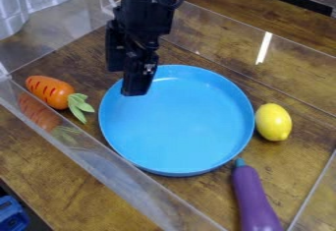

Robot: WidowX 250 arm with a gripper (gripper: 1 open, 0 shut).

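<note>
A black robot gripper [132,56] hangs from the top centre over the upper left rim of a blue plate [176,127]; its fingers point down, and their exact opening is hard to make out. A toy carrot [53,92] with green leaves lies left of the plate. A yellow lemon [273,122] lies right of the plate, and a purple eggplant [254,196] lies below it at the lower right. The plate is empty.
Clear plastic walls [98,161] run along the left and front of the wooden surface. The back right of the surface is free. A blue object [8,215] shows at the bottom left corner.
</note>
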